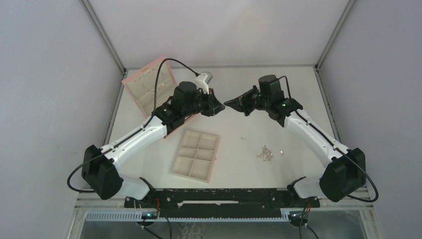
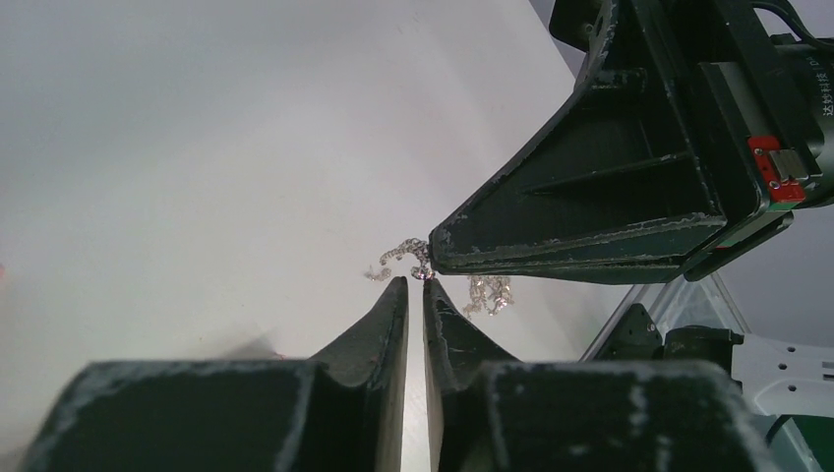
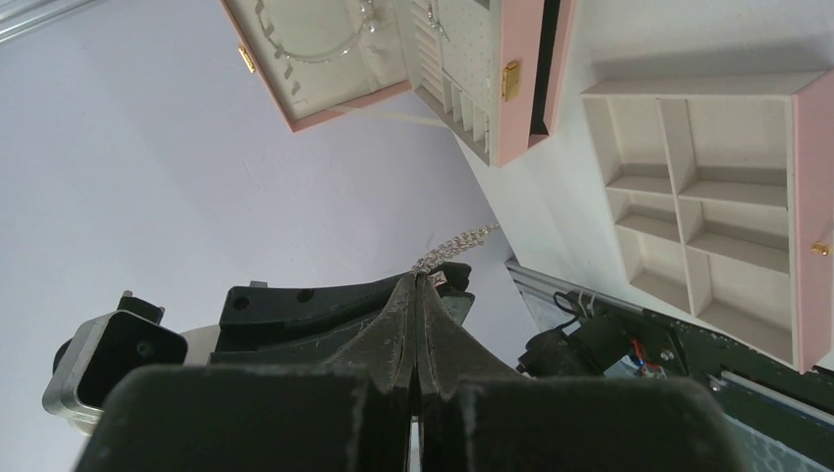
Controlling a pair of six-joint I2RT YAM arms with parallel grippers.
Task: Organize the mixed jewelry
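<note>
A thin silver chain [image 2: 405,249] is at the tip of my right gripper, whose fingers are shut on it. In the right wrist view the chain [image 3: 457,247] stretches up and right from those fingertips. My left gripper faces it, slightly open, its fingertips just below the end of the chain; a narrow empty gap shows between them. In the top view the left gripper [image 1: 220,107] and right gripper [image 1: 227,104] meet tip to tip above the table. Several tangled silver pieces [image 1: 266,153] lie at the lower right of the table.
A pink jewelry box [image 3: 521,84] stands with its lid [image 1: 149,79] up at the back left, partly behind my left arm. An empty compartment tray [image 1: 196,154] lies in front of it. Small loose pieces [image 1: 243,138] dot the clear table centre.
</note>
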